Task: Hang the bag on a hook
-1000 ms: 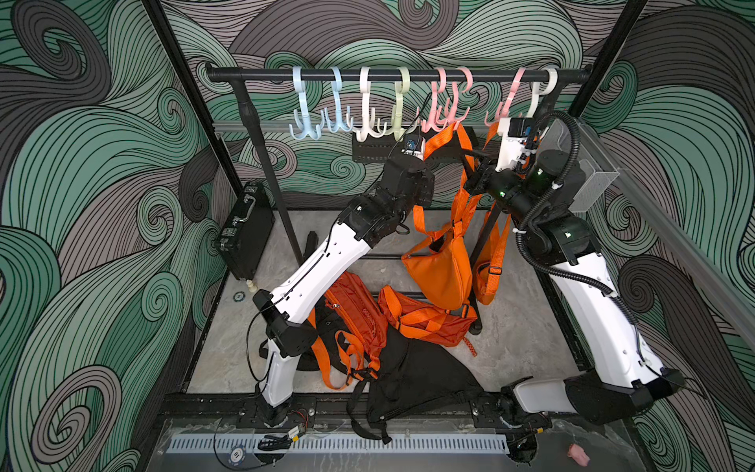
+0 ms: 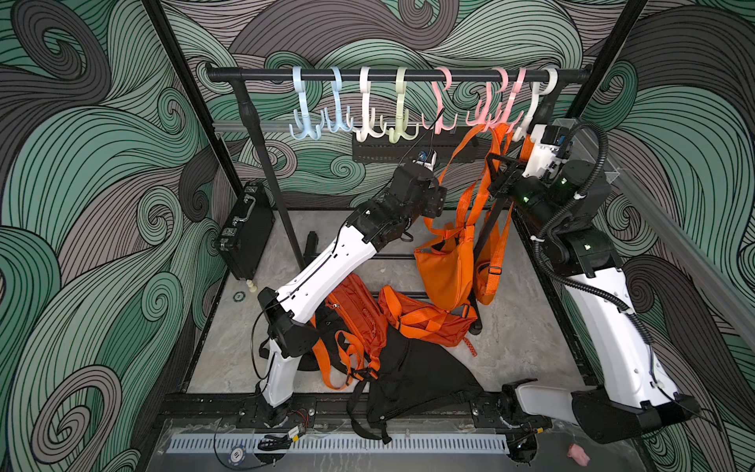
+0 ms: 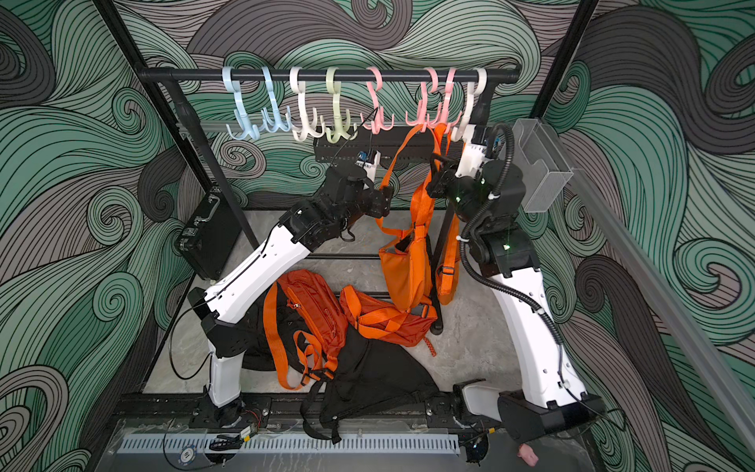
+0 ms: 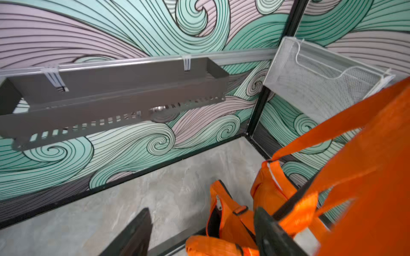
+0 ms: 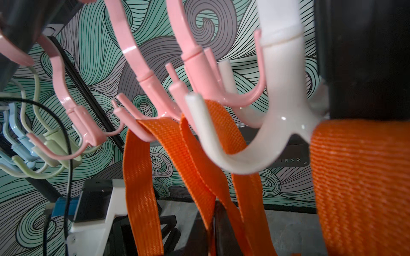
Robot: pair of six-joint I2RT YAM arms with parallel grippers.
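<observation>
Orange straps (image 5: 141, 192) loop over pink hooks (image 5: 207, 85) on the rail's right part, beside a white hook (image 5: 281, 119); the orange bag (image 2: 442, 267) hangs below them in both top views. My left gripper is part open just left of the bag, with no strap seen between its blurred fingers. My right gripper is among the straps under the hooks; its dark fingertips look close together, and whether they grip a strap I cannot tell.
More orange and black bags (image 2: 417, 369) lie on the floor. Blue, white and green hooks (image 2: 305, 126) hang bare to the left. A grey shelf (image 4: 119, 102) and a mesh basket (image 4: 320, 76) are on the walls, a black case (image 2: 245, 228) at left.
Both my grippers have moved right, the right one most. A pink hook with the straps has slid right along the rail, and the bag has swung slightly right with it.
</observation>
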